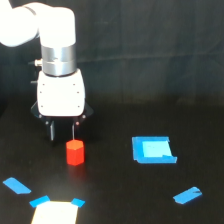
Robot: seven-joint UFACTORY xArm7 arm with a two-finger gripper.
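Note:
A small red block (75, 152) stands on the dark table at the left of the camera view. My gripper (63, 132), under the white hand, hangs just above and behind the block, a little to its left in the picture. Its dark fingers are spread apart, with nothing visible between them. How far the fingertips are from the block in depth is hard to judge.
A pale square (154, 149) framed in blue tape lies to the right. Another pale square (54, 213) with blue tape is at the front left edge. Loose blue tape strips lie at left (16, 186) and right (187, 195). The table between is bare.

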